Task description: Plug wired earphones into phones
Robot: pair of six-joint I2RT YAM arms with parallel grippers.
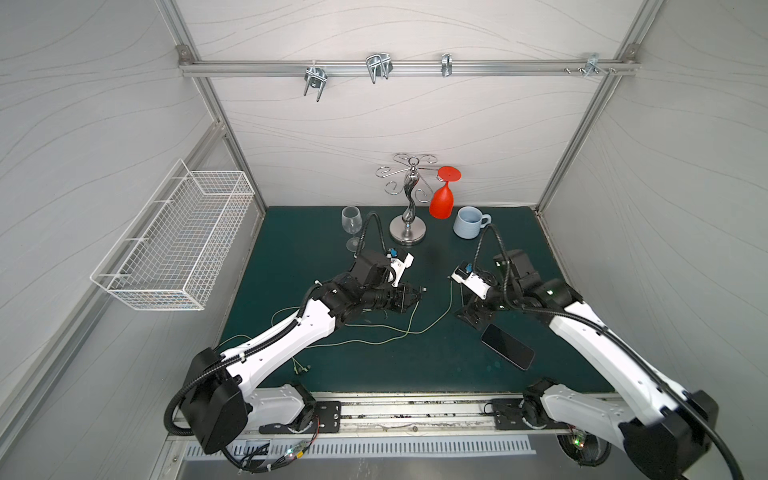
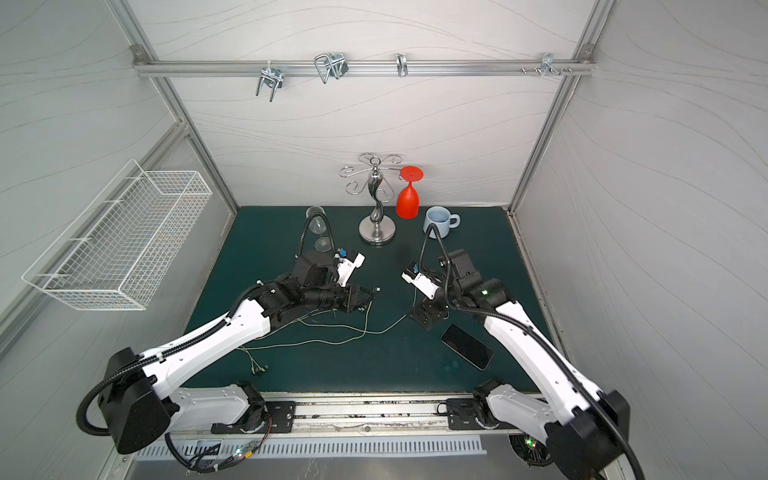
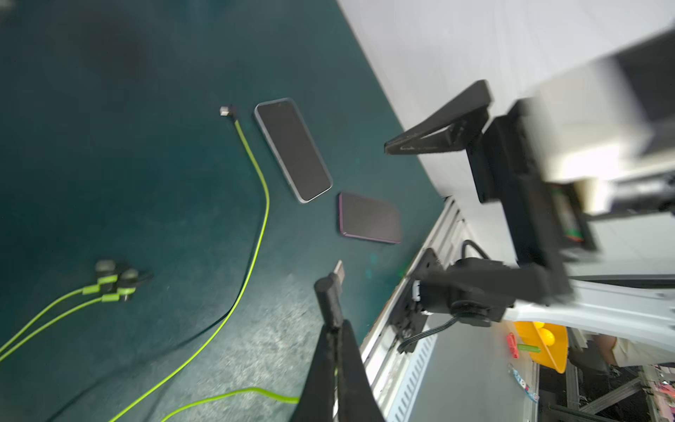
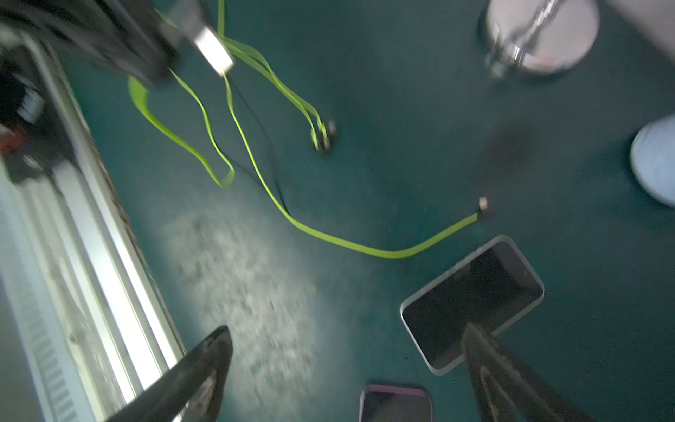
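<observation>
In the left wrist view, my left gripper is shut on a green earphone cable's plug, whose metal tip (image 3: pixel 339 269) pokes past the fingertips. Another plug (image 3: pixel 226 111) lies beside the silver-edged phone (image 3: pixel 293 149); a purple-edged phone (image 3: pixel 369 216) lies nearer the front edge. Earbuds (image 3: pixel 112 285) rest on the table among green cables. In the right wrist view, my right gripper is open, pointing down above the table by the phones, with nothing between its fingers.
A metal stand (image 1: pixel 406 228), blue mug (image 1: pixel 466 225) and clear glass (image 1: pixel 351 220) stand along the back, with a red goblet hanging upside down from the metal stand. A wire basket (image 1: pixel 144 292) hangs on the left wall. The front middle of the table holds only cables.
</observation>
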